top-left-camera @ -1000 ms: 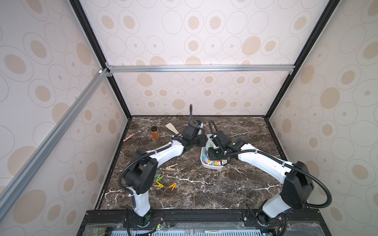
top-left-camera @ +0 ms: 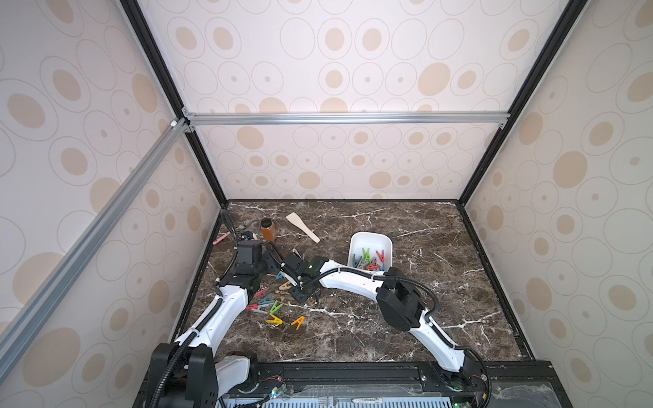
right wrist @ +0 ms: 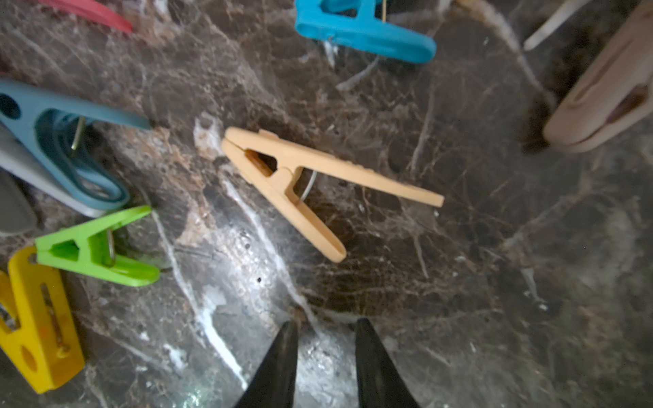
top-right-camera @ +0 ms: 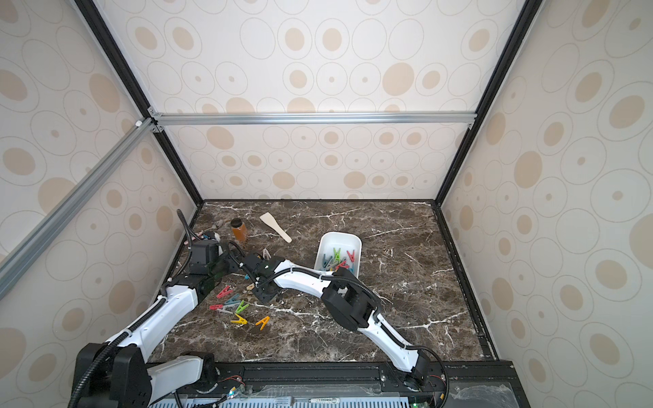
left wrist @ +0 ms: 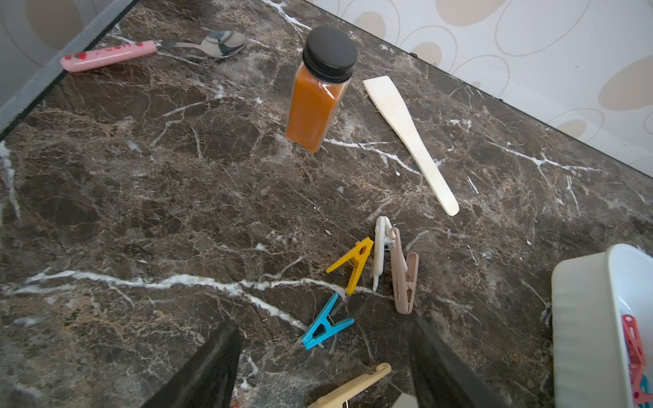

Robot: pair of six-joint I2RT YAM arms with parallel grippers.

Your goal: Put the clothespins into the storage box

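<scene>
Clothespins of several colours lie on the left of the dark marble table. A peach clothespin [right wrist: 292, 176] rests flat beyond my right gripper, whose fingers stand apart over bare table. Around it lie a green clothespin [right wrist: 98, 248], a blue-grey clothespin [right wrist: 68, 136] and a yellow clothespin [right wrist: 47, 319]. My left gripper is open with nothing held; past its fingers are a blue clothespin [left wrist: 323, 326], a small yellow clothespin [left wrist: 353, 264] and a brown clothespin [left wrist: 402, 285]. The white storage box [top-left-camera: 371, 239] holds several clothespins, its near side hidden by the right arm.
An orange jar with a black lid [left wrist: 316, 102], a wooden spatula [left wrist: 411, 142] and a pink-handled spoon [left wrist: 136, 54] lie toward the back. Both arms are close together over the pins. Table right of the box is clear.
Both arms have swung left from the box to the scattered clothespins.
</scene>
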